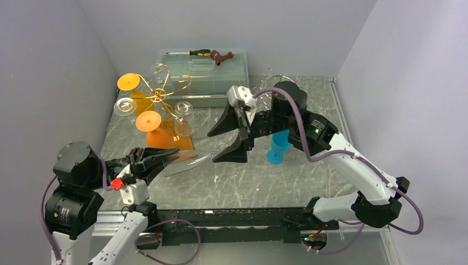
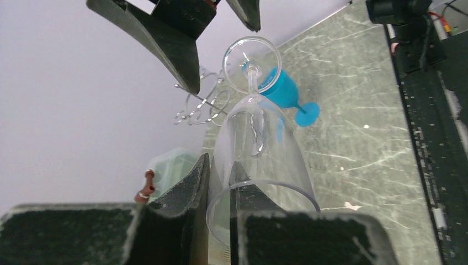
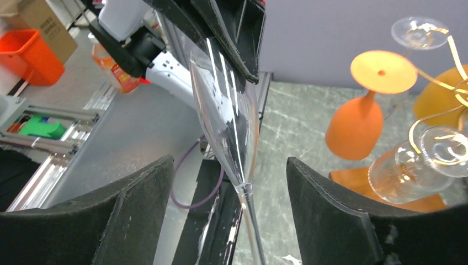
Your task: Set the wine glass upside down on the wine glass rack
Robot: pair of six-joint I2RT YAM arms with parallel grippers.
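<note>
A clear wine glass [image 2: 259,149] lies sideways in the air, its bowl's rim pinched where my left gripper [image 1: 175,153] is shut on it. Its foot points toward my right gripper [image 1: 229,144], whose fingers stand apart around open space near the stem end. In the right wrist view the glass's bowl [image 3: 229,121] and stem show between the spread fingers, touching neither; its foot is out of sight there. The gold rack [image 1: 158,95] at the left back carries several upside-down glasses, among them an orange one [image 1: 149,122]. A silver rack [image 1: 278,88] stands at the right back, partly behind my right arm.
A blue glass [image 1: 279,144] stands on the grey table beside my right arm. At the back sits a translucent green case [image 1: 232,83] with a screwdriver on its lid. The front middle of the table is clear.
</note>
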